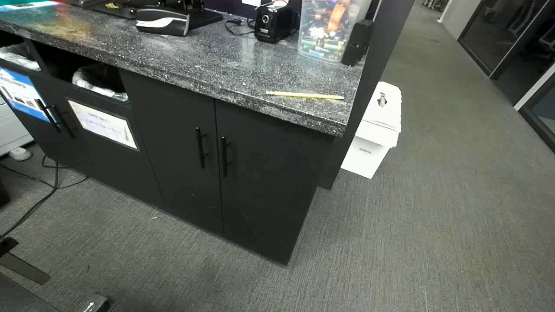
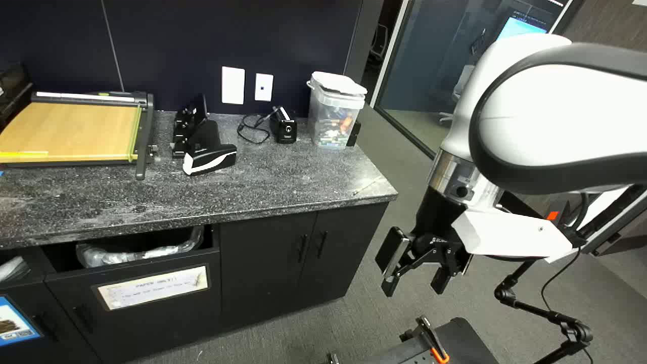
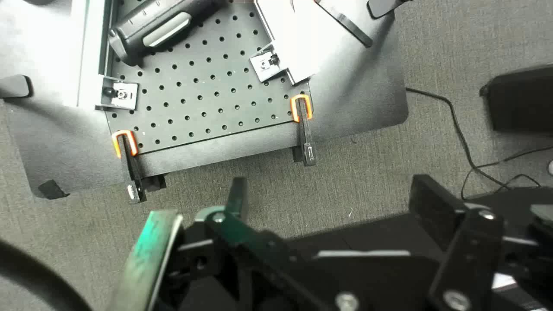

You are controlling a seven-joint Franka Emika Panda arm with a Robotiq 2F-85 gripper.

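Note:
My gripper (image 2: 415, 286) stands open in the air to the right of the counter, its fingertips pointing down and nothing between them. In the wrist view the two fingers (image 3: 237, 199) are spread wide above the carpet. A yellow pencil (image 1: 307, 95) lies flat near the right front corner of the speckled dark countertop. The second exterior view shows that corner just above the gripper's left finger in the picture, with the pencil only faintly visible.
A clear tub of batteries (image 2: 333, 115), a black sharpener-like device (image 2: 283, 126) and a stapler-like tool (image 2: 209, 158) stand toward the counter's back. A paper cutter (image 2: 73, 130) sits at left. Below my gripper is a perforated base plate (image 3: 207, 98) held by orange-tipped clamps (image 3: 302, 109).

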